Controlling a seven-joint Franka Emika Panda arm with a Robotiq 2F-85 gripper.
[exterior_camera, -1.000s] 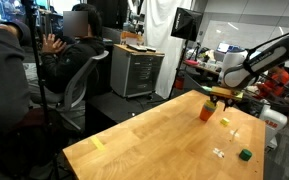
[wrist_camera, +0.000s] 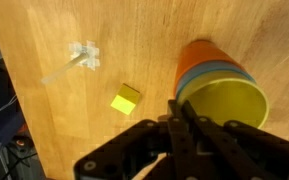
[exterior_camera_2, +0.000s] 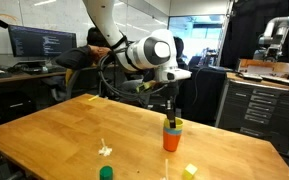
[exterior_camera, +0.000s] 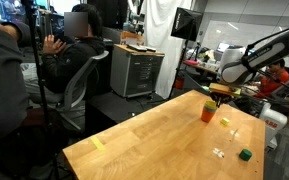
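Observation:
A stack of cups (exterior_camera_2: 171, 142) stands upright on the wooden table, orange at the bottom with blue and yellow rims above. In the wrist view the yellow cup (wrist_camera: 227, 104) is innermost, nested inside a blue one and the orange one (wrist_camera: 202, 52). My gripper (exterior_camera_2: 171, 114) reaches down to the top of this stack. From the wrist, its dark fingers (wrist_camera: 175, 110) are closed at the left edge of the rims, with rim material between them. How many of the rims they pinch cannot be told.
On the table near the stack lie a yellow block (wrist_camera: 126, 98), a green round piece (exterior_camera_2: 106, 173) and a white patch (wrist_camera: 85, 52) with a pale stick beside it. Much of the table (exterior_camera: 149, 140) is bare.
The arm has shifted only slightly around the stack, its hand a little higher. The cups remain at about the same spot on the table.

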